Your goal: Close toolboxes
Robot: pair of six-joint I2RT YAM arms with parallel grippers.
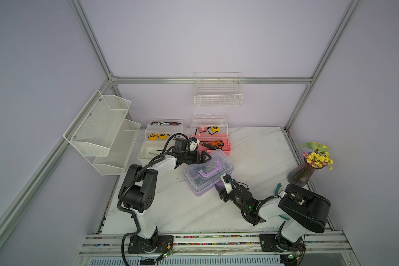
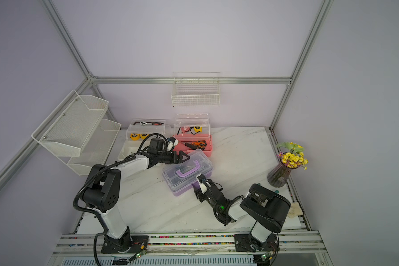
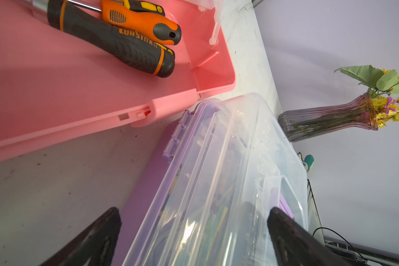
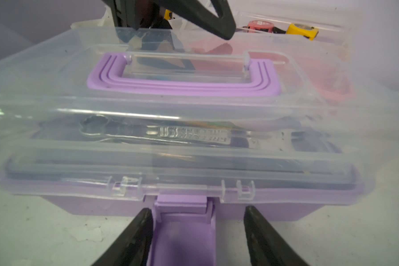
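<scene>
The purple toolbox point(image 1: 195, 187) sits mid-table, its clear lid point(image 4: 208, 150) down over the purple base. Its front latch point(image 4: 184, 243) sticks out from the base toward the right wrist camera, folded away from the lid. My right gripper stands open, with a finger on each side of that latch; contact cannot be made out. My left gripper is open above the back left part of the lid. Behind stand the pink toolbox point(image 1: 228, 144) and the white toolbox point(image 1: 141, 155), both with lids raised and tools inside.
A flower vase point(image 1: 300, 175) stands at the right edge. A wire basket point(image 1: 218, 94) hangs on the back wall, and white mesh shelves point(image 1: 99, 128) on the left. Free table lies right of the pink box and in front of the purple one.
</scene>
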